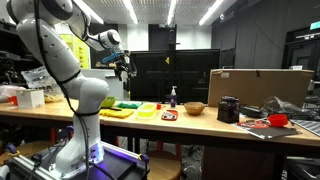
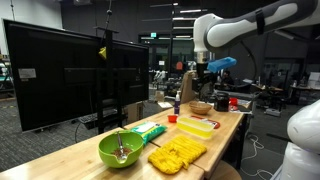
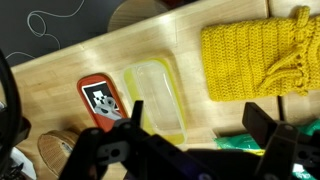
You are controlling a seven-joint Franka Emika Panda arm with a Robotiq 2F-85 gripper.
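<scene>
High above the wooden table (image 3: pixel 55 75) my gripper hangs open, with nothing between its fingers. Below it in the wrist view lie a yellow knitted cloth (image 3: pixel 240 65), a clear yellow-rimmed container (image 3: pixel 155 90) and a red tray (image 3: pixel 98 98) with a black-and-white picture on it. A green bag (image 3: pixel 238 142) shows partly behind the right finger. In exterior view 2 a green bowl (image 2: pixel 112 152) with a utensil inside stands in front, beside the yellow cloth (image 2: pixel 178 153).
A pump bottle (image 1: pixel 173 98), a wicker basket (image 1: pixel 192 109) and a black canister (image 1: pixel 228 109) stand farther along the table. A large cardboard box (image 1: pixel 258 87) rises behind. A red cup (image 2: pixel 172 118) is near the container. The air around my gripper is clear.
</scene>
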